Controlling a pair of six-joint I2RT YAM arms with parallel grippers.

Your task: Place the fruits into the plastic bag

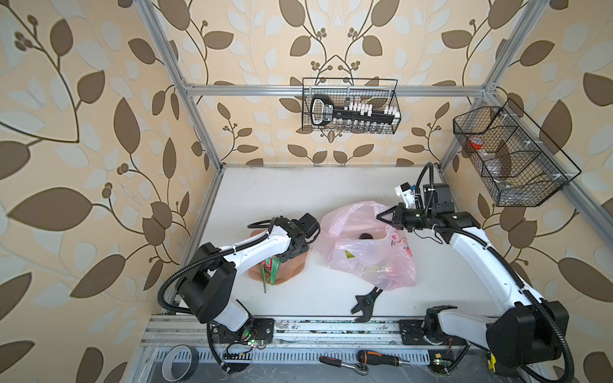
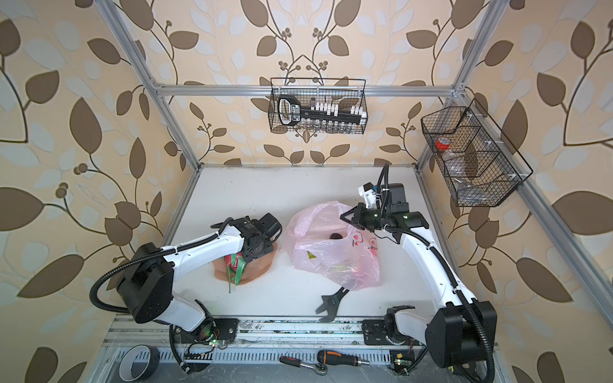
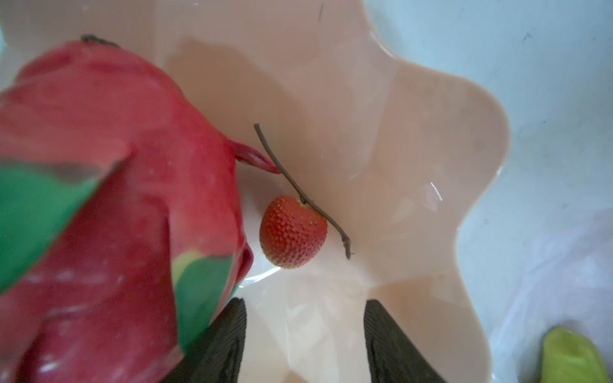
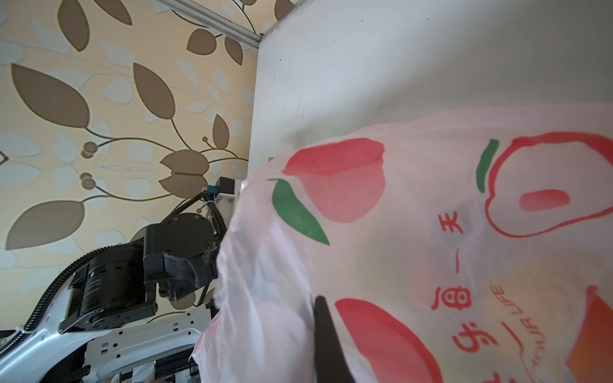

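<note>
In the left wrist view a red dragon fruit point(image 3: 121, 159) with green-tipped scales and a small bumpy lychee point(image 3: 292, 233) with a thin stem lie in a peach-coloured scalloped bowl point(image 3: 440, 127). My left gripper is over this bowl, its fingertips apart, the left one by the dragon fruit; the lychee lies beyond them. Whether anything is gripped lower down is out of sight. The pink plastic bag point(image 1: 338, 220) stands partly open, a dark round item point(image 1: 365, 236) and a yellow-green one point(image 1: 349, 254) showing inside. My right gripper is shut on the bag's rim.
A black clamp-like tool point(image 1: 365, 305) lies at the table's front edge, close to the bag. Wire baskets point(image 1: 350, 121) hang on the frame behind. Bare white table point(image 1: 274, 185) extends behind the bowl and bag.
</note>
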